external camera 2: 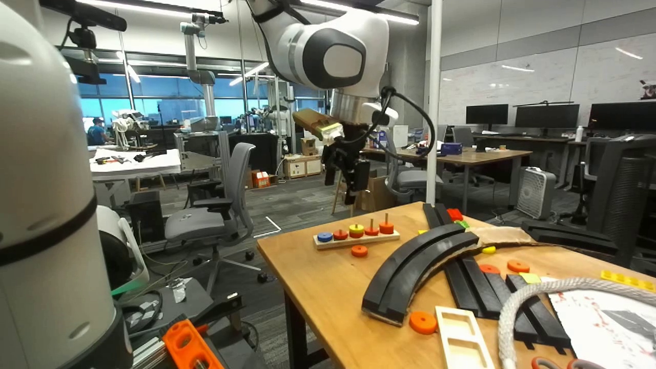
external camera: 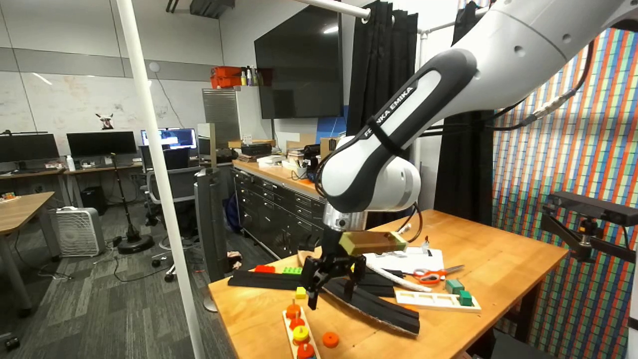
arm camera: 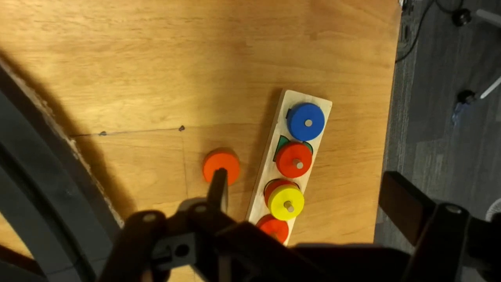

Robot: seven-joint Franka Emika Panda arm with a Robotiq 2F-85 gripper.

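My gripper is open and empty, its fingers wide apart above the table. Below it in the wrist view lies a wooden peg board [arm camera: 325, 104]. On its pegs sit a blue disc [arm camera: 300, 123], a red disc [arm camera: 289, 162], a yellow disc [arm camera: 280, 209] over a red one, and another red disc [arm camera: 278, 228] partly hidden by the gripper. A loose orange disc [arm camera: 220, 162] rests on the bare wood beside the board, close to one finger in the image. In exterior view 2 the gripper [external camera 2: 345, 190] hangs clear above the board [external camera 2: 329, 244].
A curved black track [external camera 2: 393, 270] lies near the board, crossing straight black track pieces [external camera 2: 464, 292]. More orange discs [external camera 2: 423, 322], a wooden tray [external camera: 439, 301], orange scissors [external camera: 429, 275] and a pale hose [external camera: 395, 276] lie farther over. The table edge [arm camera: 388, 122] is close beyond the board.
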